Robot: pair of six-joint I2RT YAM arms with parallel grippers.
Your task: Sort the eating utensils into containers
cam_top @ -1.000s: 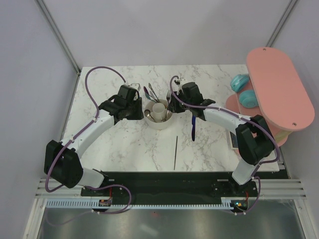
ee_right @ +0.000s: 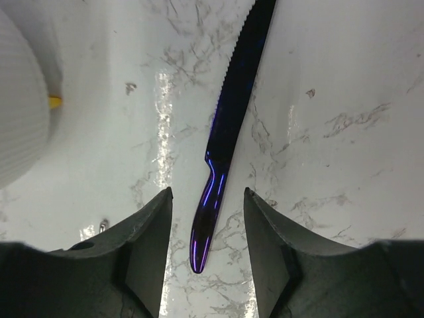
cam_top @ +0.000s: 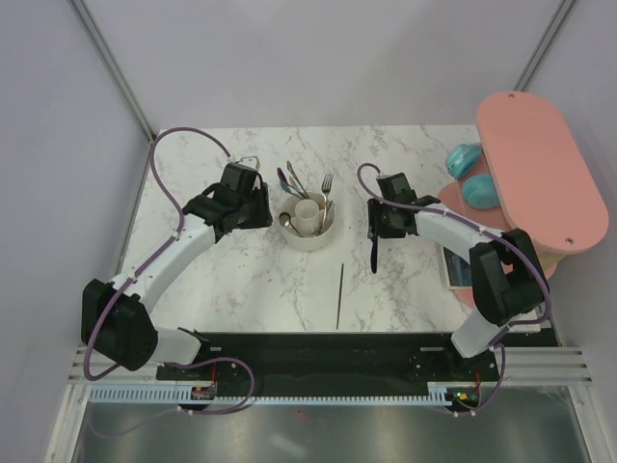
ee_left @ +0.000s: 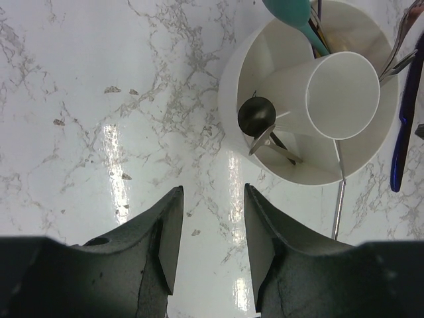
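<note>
A dark serrated knife point(ee_right: 228, 119) lies flat on the marble table, its handle between and beyond my right gripper's spread fingers in the right wrist view. The right gripper is open above it, holding nothing. A round white container point(cam_top: 307, 238) holds a fork point(cam_top: 327, 183), several spoons, among them a black spoon point(ee_left: 256, 116), and a white inner cup point(ee_left: 343, 96). Left of that container my left gripper stands open and empty over bare table. A thin stick-like utensil point(cam_top: 339, 296) lies near the table's front.
A pink shelf point(cam_top: 540, 174) stands on the right, with teal items point(cam_top: 480, 191) and a dark-faced tray point(cam_top: 457, 268) beside or under it. The table's left side is clear.
My right gripper has left the white container, moved right and come down over the knife. The fork stays in the container. The left arm has shifted only slightly.
</note>
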